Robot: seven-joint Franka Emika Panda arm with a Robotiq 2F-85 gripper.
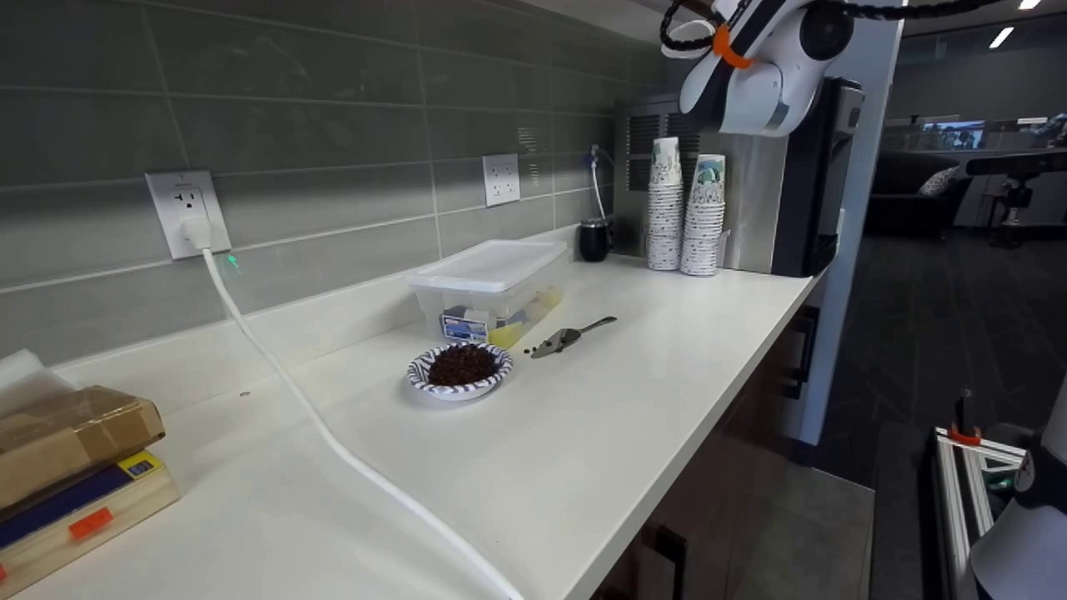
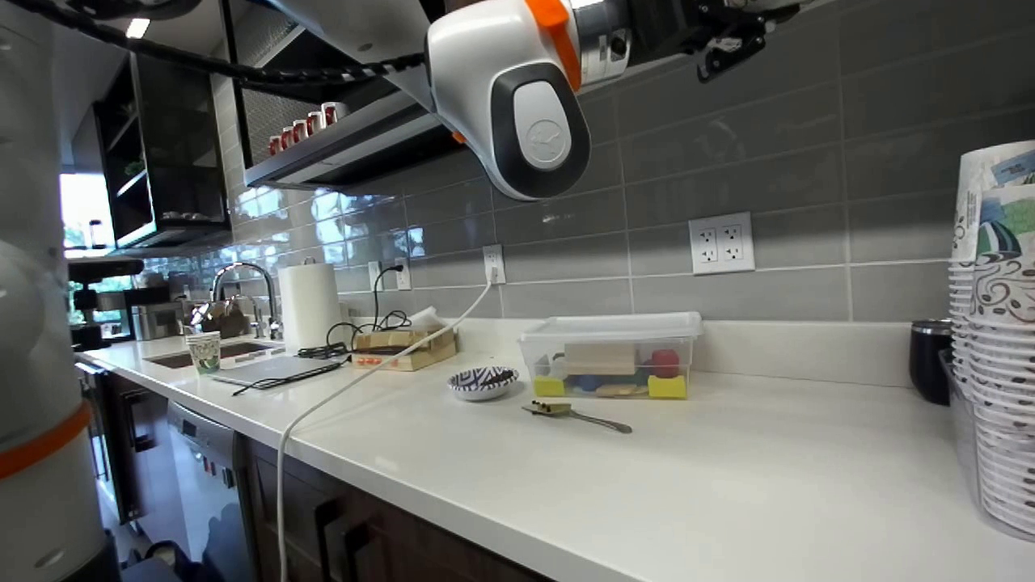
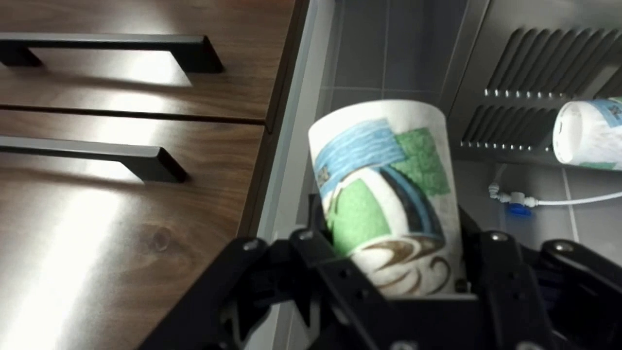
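Note:
A paper cup (image 3: 385, 192) with a blue, green and brown print fills the middle of the wrist view. My gripper is shut on it, one black finger at each side. In exterior view 1 only a white edge of the cup (image 1: 680, 48) shows beside the arm, high above the counter; the fingers are hidden there. Exterior view 2 catches part of the gripper (image 2: 732, 48) at the top edge, with the cup out of sight. Two tall stacks of similar paper cups (image 1: 664, 215) stand on the counter below.
On the counter (image 1: 610, 420) are a patterned bowl (image 1: 460, 371) of dark grounds, a serving spatula (image 1: 570, 338) and a lidded plastic bin (image 1: 490, 290). A steel machine (image 1: 755, 200) stands behind the cup stacks. A white cable (image 1: 340, 440) crosses the near counter.

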